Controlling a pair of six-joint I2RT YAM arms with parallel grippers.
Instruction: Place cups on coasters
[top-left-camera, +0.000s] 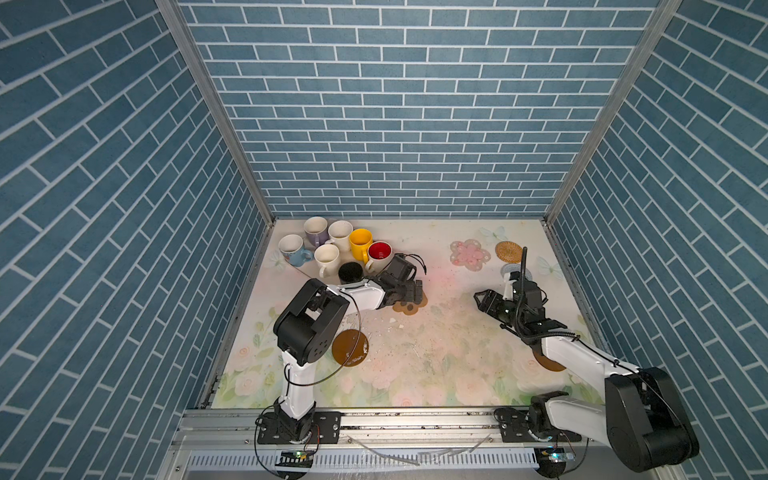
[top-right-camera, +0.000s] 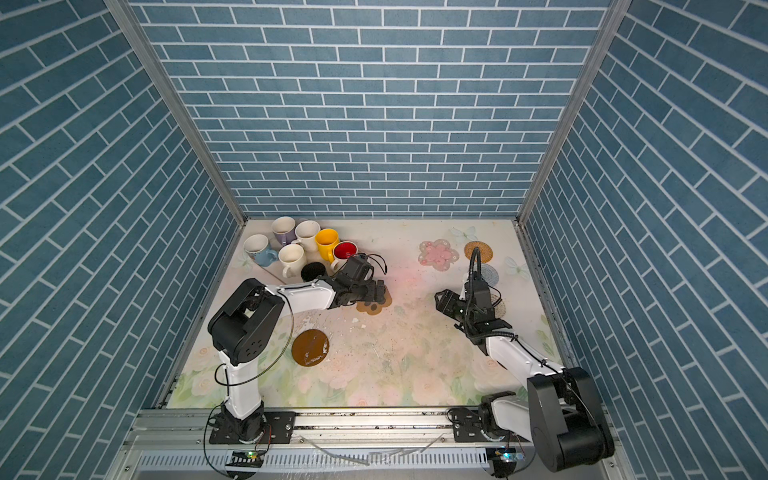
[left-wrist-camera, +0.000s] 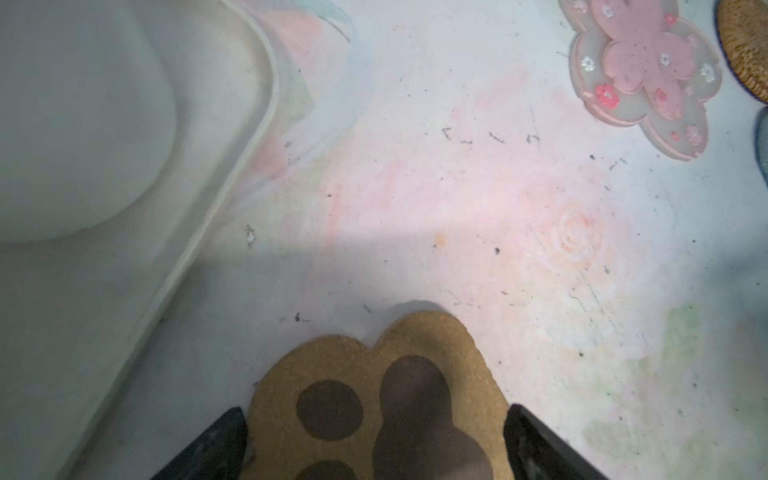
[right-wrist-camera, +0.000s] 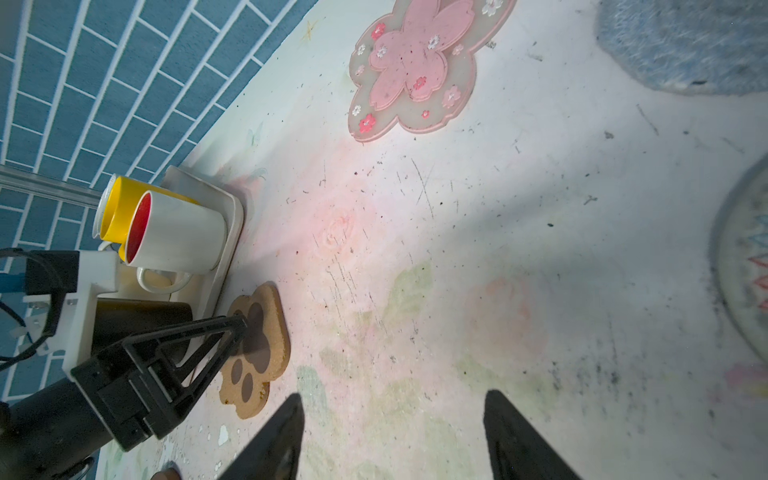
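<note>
Several cups stand grouped on a tray at the back left, among them a yellow cup (top-left-camera: 361, 241), a white cup with a red inside (top-left-camera: 380, 253) and a black cup (top-left-camera: 349, 273). My left gripper is open over the brown flower coaster (left-wrist-camera: 336, 360), with no cup between its fingers. My right gripper is parted above bare table on the right, nothing between its fingers. A pink flower coaster (right-wrist-camera: 420, 56) lies at the back centre. The round brown coaster (top-left-camera: 349, 348) sits at the front left.
The tray's rim (left-wrist-camera: 256, 144) runs just left of my left gripper. More coasters lie on the right, including a woven tan one (top-right-camera: 478, 252) and a blue-grey one (right-wrist-camera: 680, 48). The table's centre and front are otherwise clear.
</note>
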